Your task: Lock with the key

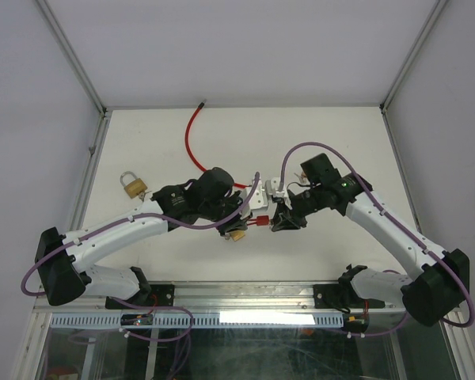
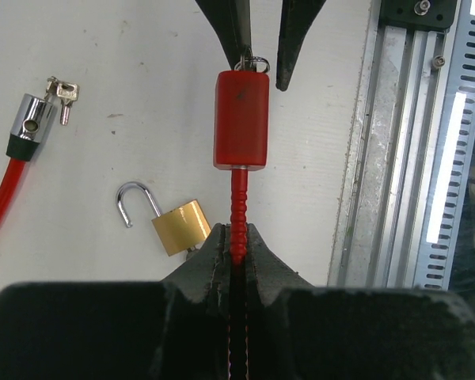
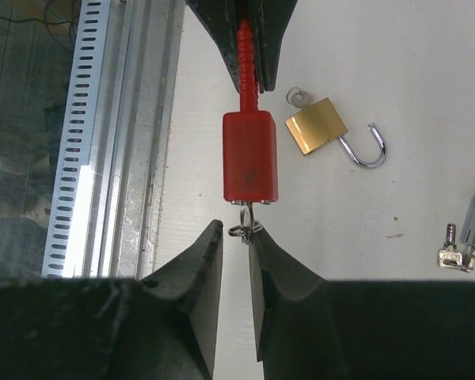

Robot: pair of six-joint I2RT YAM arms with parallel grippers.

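Observation:
A red lock body (image 2: 241, 123) with a ribbed red shaft (image 3: 247, 67) hangs between my grippers, a small metal ring and key at its far end. My left gripper is shut on the shaft. My right gripper is part open around the ring, its fingertips close to it; whether they touch is unclear. An open brass padlock (image 2: 180, 228) lies below on the table. A red cable with a chrome lock end (image 2: 29, 119) lies nearby, with keys (image 2: 66, 99) on it.
Another brass padlock (image 1: 134, 187) lies at the left. The table's metal front rail (image 1: 222, 293) is close to both arms. The back of the white table is clear around the red cable.

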